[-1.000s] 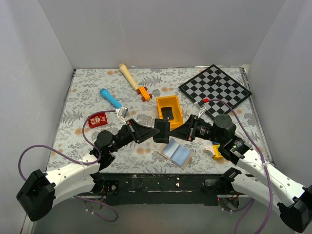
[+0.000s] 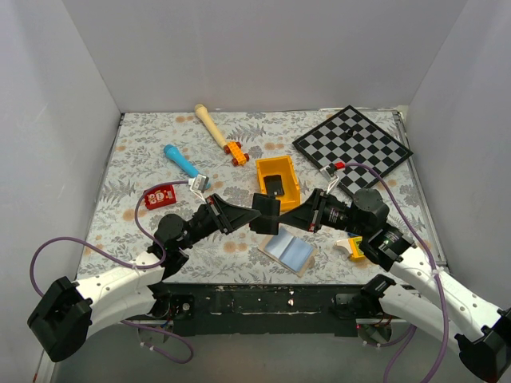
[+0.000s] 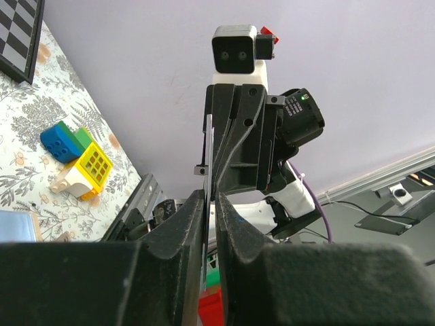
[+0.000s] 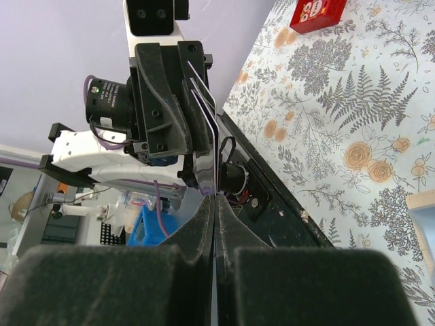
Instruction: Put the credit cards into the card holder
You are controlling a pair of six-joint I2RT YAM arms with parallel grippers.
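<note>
In the top view a dark flat card holder stands between my two grippers above the table. Seen edge-on in the right wrist view, the card holder shows thin spread leaves. My left gripper is shut on it from the left. From the right, my right gripper reaches its edge with the fingers shut. In the right wrist view the holder's edge meets the right gripper's tips; nothing shows clearly gripped there. Loose credit cards cannot be made out; whether any sit among the leaves is unclear.
Behind the grippers stands a yellow bin with a dark item inside. A framed pale-blue panel lies below them. Toy blocks, a checkered board, a red box and a blue stick lie around.
Over the last second the right gripper has shifted very slightly at the card holder. The left arm and the table objects look unmoved.
</note>
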